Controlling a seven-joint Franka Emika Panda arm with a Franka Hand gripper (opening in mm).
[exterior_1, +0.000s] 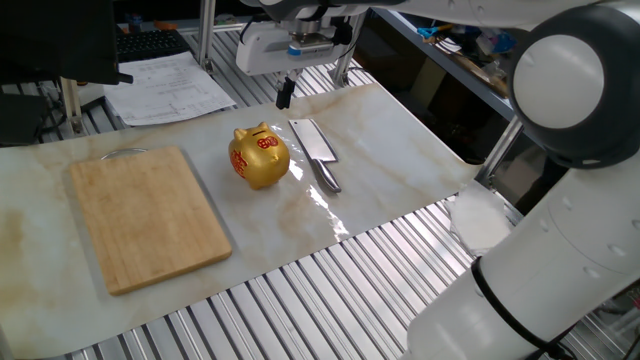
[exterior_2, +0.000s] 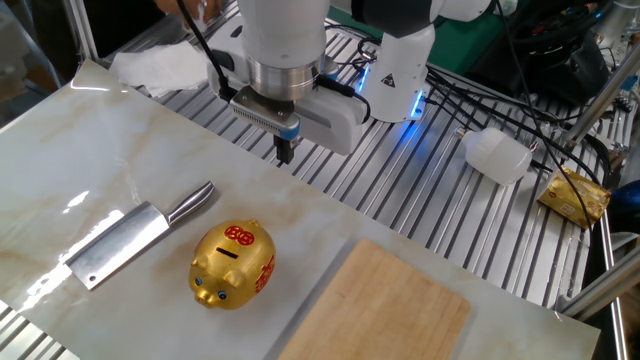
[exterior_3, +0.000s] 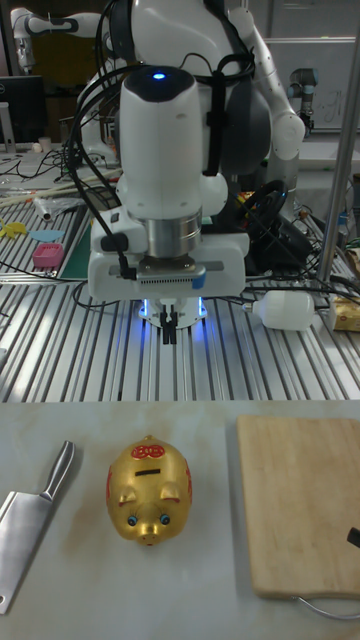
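Observation:
My gripper (exterior_3: 169, 327) hangs in the air over the metal slats, apart from every object. Its two dark fingers are together, and nothing shows between them. A gold piggy bank (exterior_1: 259, 157) with red markings and a slot on top stands upright on the marbled sheet. Beside it lies a cleaver (exterior_2: 128, 238) with a metal handle, flat on the sheet. On the piggy bank's other side is a wooden cutting board (exterior_1: 150, 217), bare in exterior view 1, with a metal loop (exterior_3: 328, 610) at one end.
The marbled sheet (exterior_1: 290, 230) has open room around the piggy bank. White paper (exterior_1: 168, 92) lies beyond it in exterior view 1. Away from the sheet, a white bulb-shaped thing (exterior_2: 497, 156) and a gold box (exterior_2: 574, 197) rest on the slats. A small dark object (exterior_3: 355, 537) shows at exterior view 3's right edge.

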